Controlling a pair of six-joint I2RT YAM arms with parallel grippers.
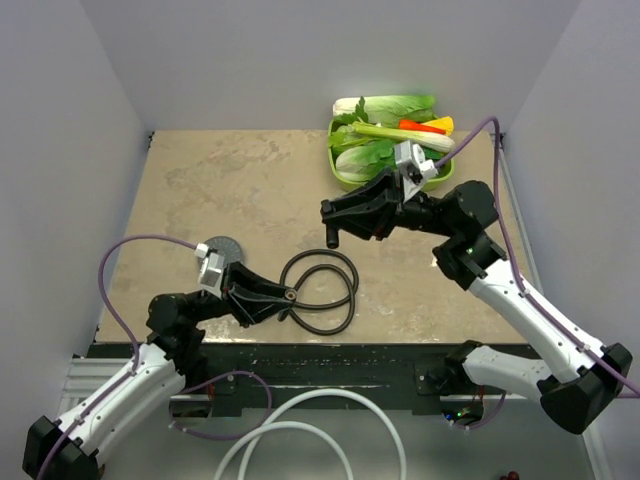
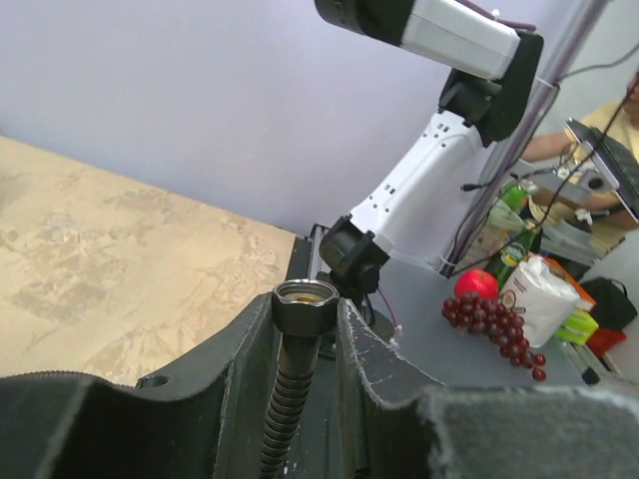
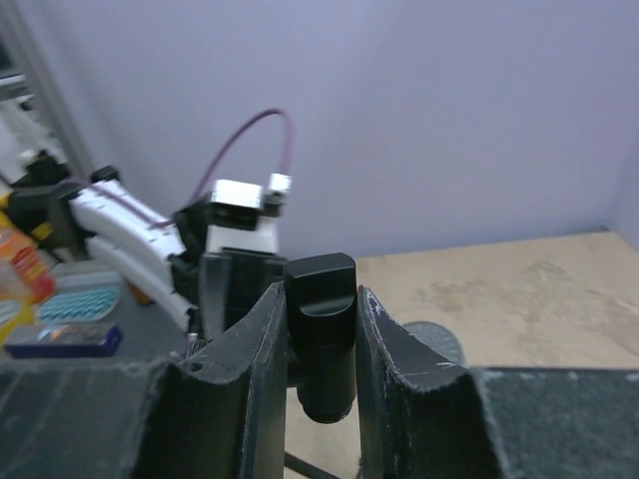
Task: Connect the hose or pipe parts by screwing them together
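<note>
My left gripper [image 1: 282, 298] is low at the front left of the counter, shut on the hose's end, whose ringed fitting [image 2: 305, 311] faces up above a ribbed neck. The black hose [image 1: 340, 324] lies coiled beside it. My right gripper [image 1: 334, 213] is raised over the middle, holding a short dark cylindrical piece [image 3: 321, 349] upright between its fingers. The two held pieces are apart.
A green basket [image 1: 344, 180] of vegetables stands at the back right. A grey disc [image 1: 225, 246] lies behind the left arm. The back left of the counter [image 1: 210, 170] is clear.
</note>
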